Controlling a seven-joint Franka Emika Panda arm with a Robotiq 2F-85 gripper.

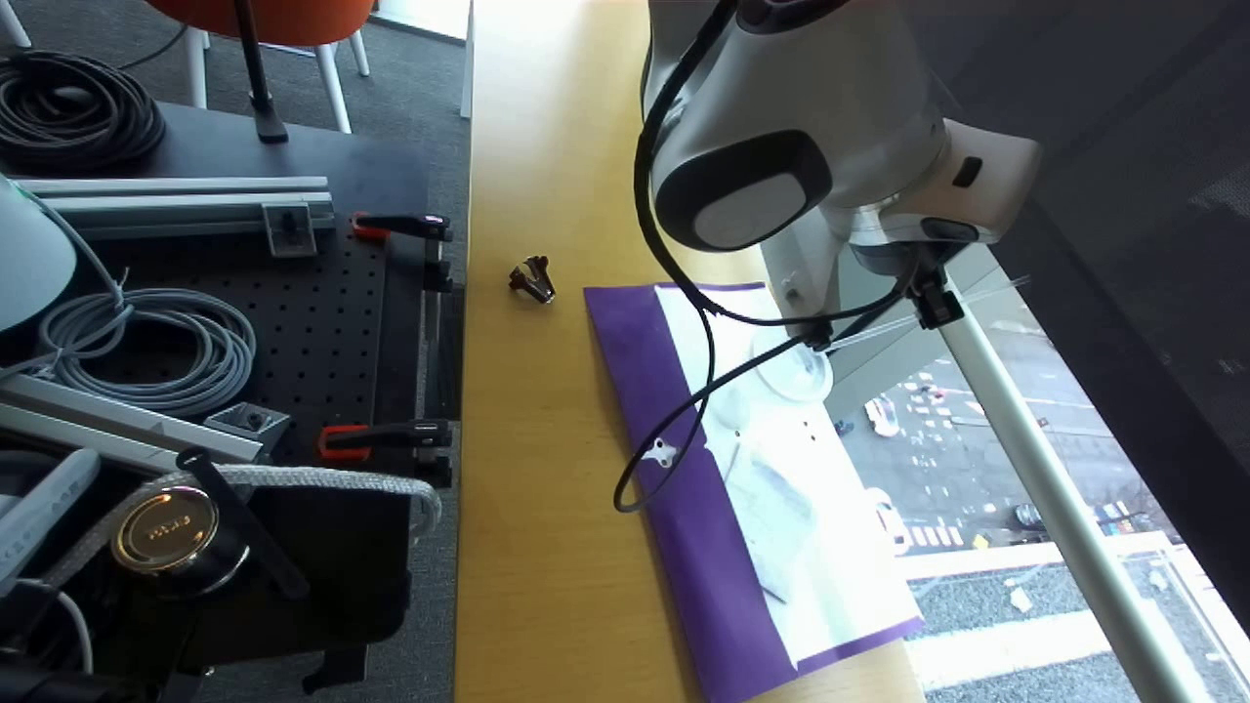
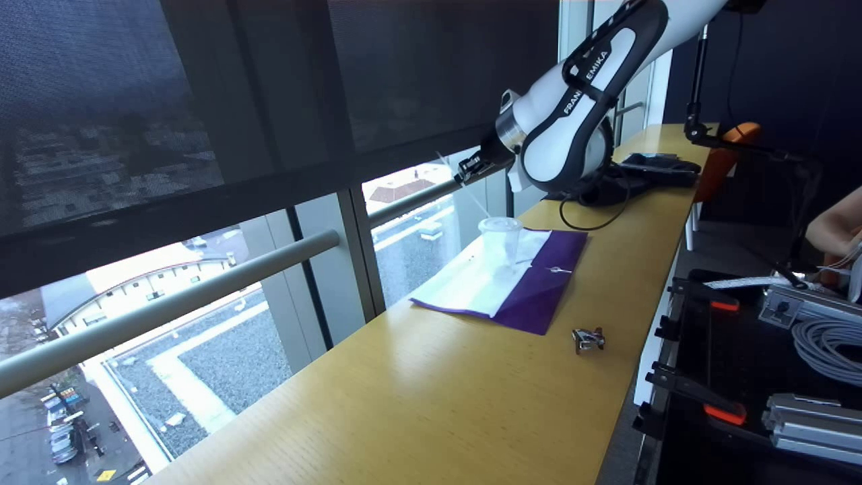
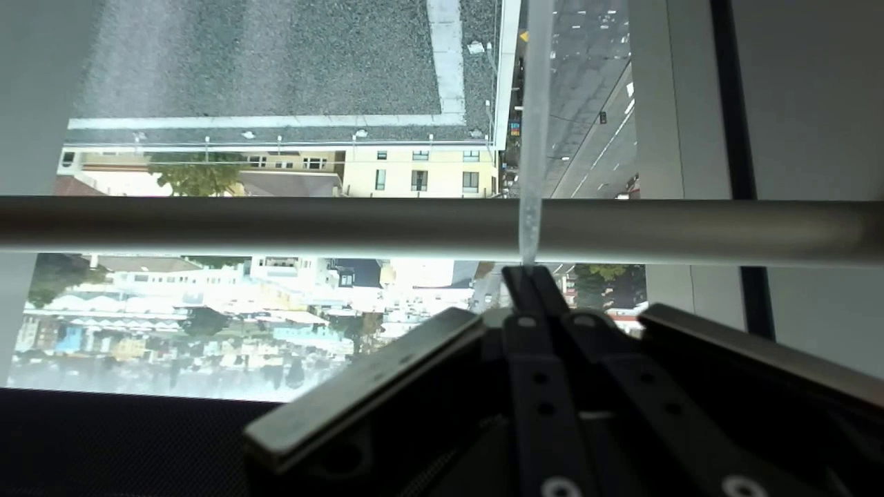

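A clear, thin straw [image 2: 473,199] slants through the tips of my gripper [image 2: 461,176], which is shut on it. In the wrist view the straw [image 3: 534,141] runs up from between the black fingertips of the gripper. Below stands a clear plastic cup [image 2: 502,242] with a wide rim, upright on the white and purple sheet [image 2: 533,300]. The straw's lower end reaches close to the cup's top; whether it is inside, I cannot tell. From exterior view 1 the cup [image 1: 797,375] is partly hidden by the arm and cable.
A staple remover [image 1: 534,280] lies on the wooden table [image 1: 533,469], left of the sheet. Near the gripper runs a metal rail [image 2: 186,307] along the window. A black cable [image 1: 656,469] hangs from the arm over the sheet. Bare table lies in front of the sheet.
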